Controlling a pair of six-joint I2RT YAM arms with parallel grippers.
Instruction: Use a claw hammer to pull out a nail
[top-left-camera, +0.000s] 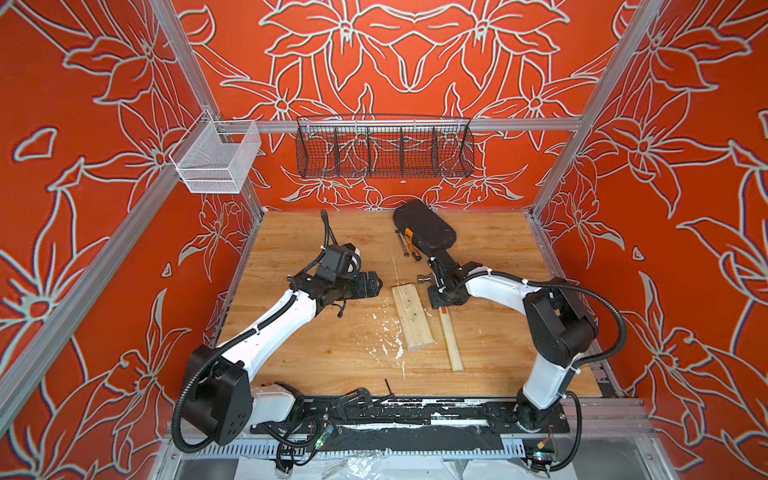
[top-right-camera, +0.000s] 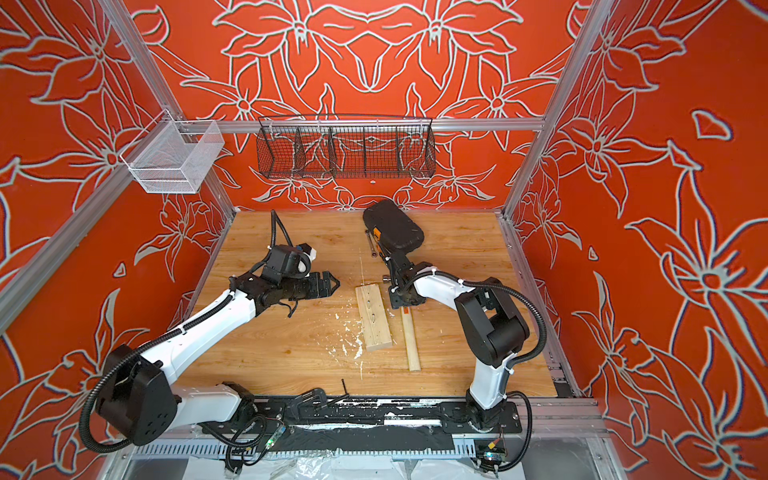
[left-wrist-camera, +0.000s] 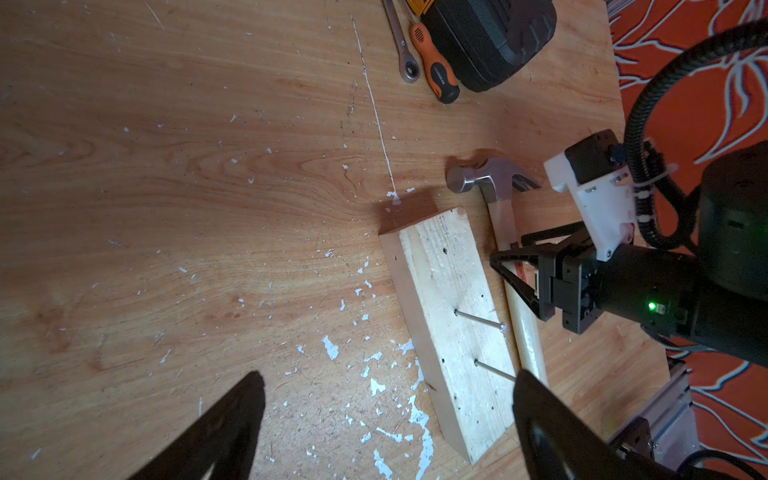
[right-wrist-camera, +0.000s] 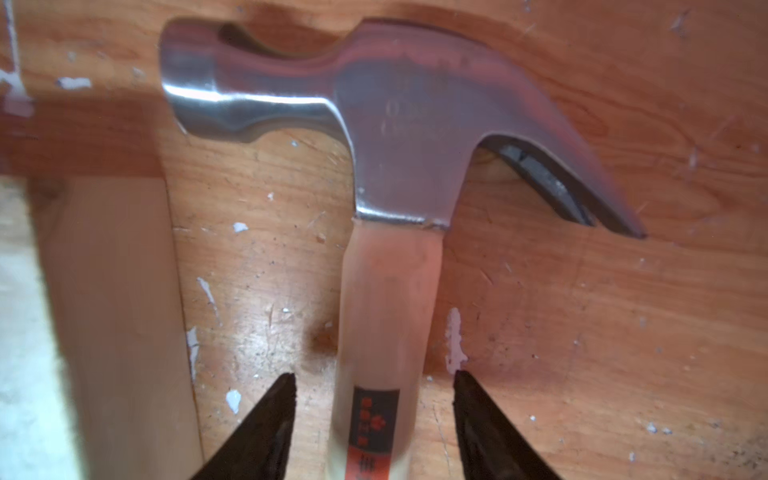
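The claw hammer (right-wrist-camera: 412, 120) lies flat on the table, its claw toward the right and its pale wooden handle (top-left-camera: 452, 344) running toward the front. Around the upper handle, near the red-and-black label, my right gripper is part open; bare table shows between each finger and the wood. Left of the hammer lies a pale wooden block (left-wrist-camera: 448, 320). Two nails stand out of it, an upper nail (left-wrist-camera: 480, 320) and a lower nail (left-wrist-camera: 494, 369). My left gripper is open and empty, above the table left of the block.
A black case (top-left-camera: 424, 227) sits at the back, with an orange-handled screwdriver (left-wrist-camera: 433, 62) and a ratchet wrench (left-wrist-camera: 406, 60) beside it. Paint flakes are scattered around the block. The table left of the block is otherwise clear.
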